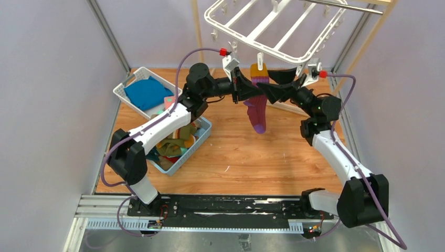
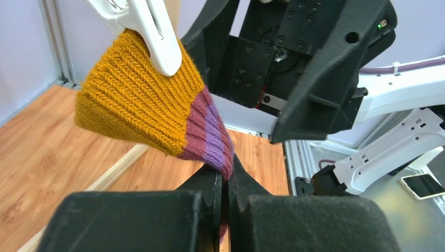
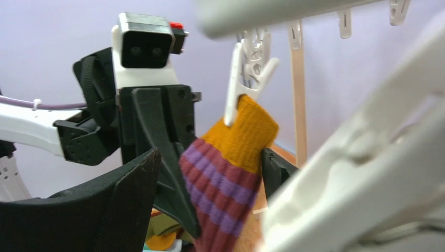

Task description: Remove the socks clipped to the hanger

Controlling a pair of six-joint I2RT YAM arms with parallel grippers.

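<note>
A long purple-striped sock with a mustard cuff (image 1: 256, 110) hangs from a white clip (image 2: 157, 37) under the hanger (image 1: 262, 31). My left gripper is shut on the sock just below the cuff, the fabric pinched between its fingertips. My right gripper stands part open around the upper sock, near the clip (image 3: 236, 79); the cuff (image 3: 246, 126) shows between its fingers, and whether they touch it is unclear.
A white basket with blue cloth (image 1: 141, 94) and a blue basket of socks (image 1: 204, 136) stand on the left. The wooden floor's front middle is clear. Wooden stand bars lie behind the sock.
</note>
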